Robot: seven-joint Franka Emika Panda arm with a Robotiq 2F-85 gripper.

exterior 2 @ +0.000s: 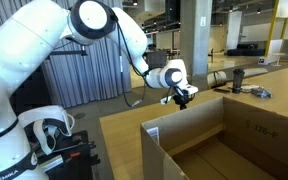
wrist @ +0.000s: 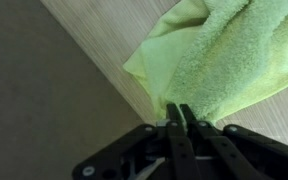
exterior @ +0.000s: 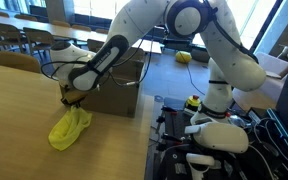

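A yellow-green cloth [exterior: 70,129] hangs from my gripper [exterior: 68,101] beside the cardboard box, its lower part at the wooden table top. In the wrist view the cloth [wrist: 229,60] spreads out from the fingertips, and my gripper is shut on its edge. The box [exterior: 114,97] stands right behind and to the right of the gripper; its open interior [exterior 2: 229,150] shows in the second exterior view. There the cloth is hidden behind the box, with the gripper [exterior 2: 182,101] just past the box's far side.
The wooden table [exterior: 24,110] is clear to the left and in front. A brown chair [exterior: 18,61] sits at its back edge. Chairs and tables stand beyond. A black cup [exterior 2: 237,78] stands on the table at the back.
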